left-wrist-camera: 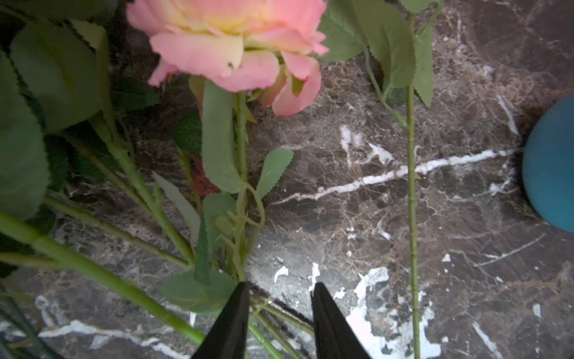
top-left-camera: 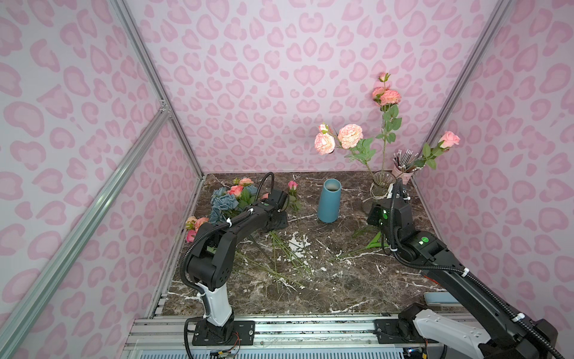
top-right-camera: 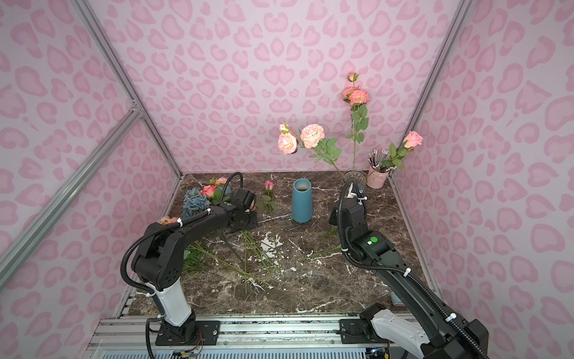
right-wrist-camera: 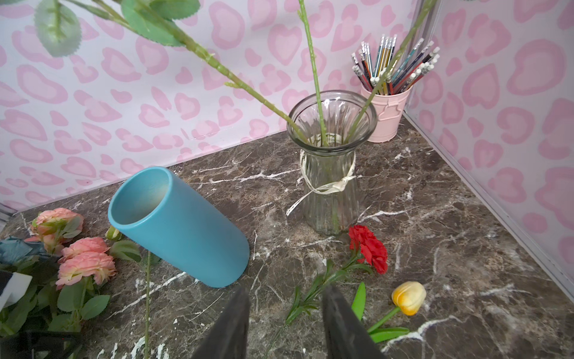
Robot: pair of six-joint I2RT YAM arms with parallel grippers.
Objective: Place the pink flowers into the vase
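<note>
Several pink flowers stand in the clear glass vase (right-wrist-camera: 331,197) at the back right, their stems leaning over its rim. In the left wrist view a pink flower (left-wrist-camera: 239,42) lies with its stem running down toward my left gripper. That gripper is part open over the crossing stems; a stem shows between or just below its fingertips, and I cannot tell whether they touch it. Another long stem (left-wrist-camera: 411,197) lies apart to the right. My right gripper is open near the glass vase, empty between its fingers.
A blue vase (top-left-camera: 329,201) stands empty at the middle. Blue flowers (top-left-camera: 224,203) lie at the left. Near my right gripper are a red flower (right-wrist-camera: 367,248) and a yellow tulip (right-wrist-camera: 409,298). A pink pencil bucket (right-wrist-camera: 385,113) stands in the back corner.
</note>
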